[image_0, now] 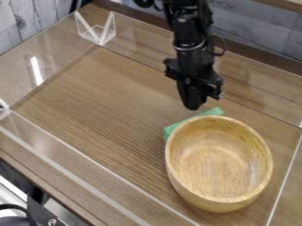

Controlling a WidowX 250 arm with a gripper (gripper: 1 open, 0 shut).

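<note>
My gripper (pixel 192 94) hangs over the middle right of the wooden table, a little above and behind a green object (pixel 184 122); whether its fingers are open or shut is not clear. The green object lies flat on the table, partly hidden by a large pale wooden bowl (pixel 218 177) at the lower right.
A clear plastic V-shaped stand (pixel 98 26) stands at the back left. The left and middle of the table (pixel 94 115) are clear. A grey panelled wall runs along the back.
</note>
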